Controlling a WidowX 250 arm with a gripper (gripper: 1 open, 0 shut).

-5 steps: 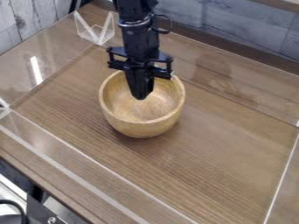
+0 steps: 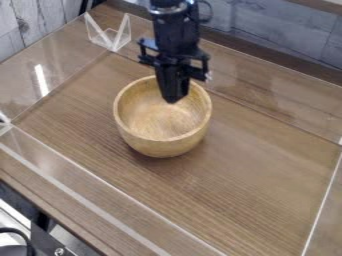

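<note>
A large tan bowl [image 2: 162,131] sits on the wooden table [image 2: 250,180], left of and above the middle. The black gripper [image 2: 175,90] points down over the back part of the bowl, near its rim. It looks shut, with nothing visible between its fingers; whether it touches the bowl cannot be told. The bowl looks empty.
Clear plastic or wire pieces stand at the left edge and at the back left. Grey walls bound the table at the back. Dark cables lie off the table at the lower left. The wood to the right and front is bare.
The gripper has risen slightly and moved back toward the rear of the bowl, its body turning a little. The bowl has barely moved.
</note>
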